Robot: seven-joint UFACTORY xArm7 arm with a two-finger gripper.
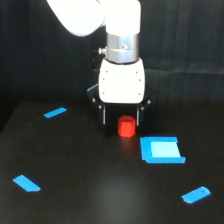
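A small red block (126,126) stands on the black table below the white robot hand. My gripper (122,119) is low over it, its thin dark fingers spread apart. One finger shows to the left of the block and the other to the right, both clear of its sides in this view. The block still appears to rest on the table. How far the fingers stand in front of or behind it is hard to tell.
Right of the block lies a white square (164,149) framed in blue tape. Blue tape strips mark the table at the back left (55,112), front left (26,184) and front right (196,195). Otherwise the tabletop is clear.
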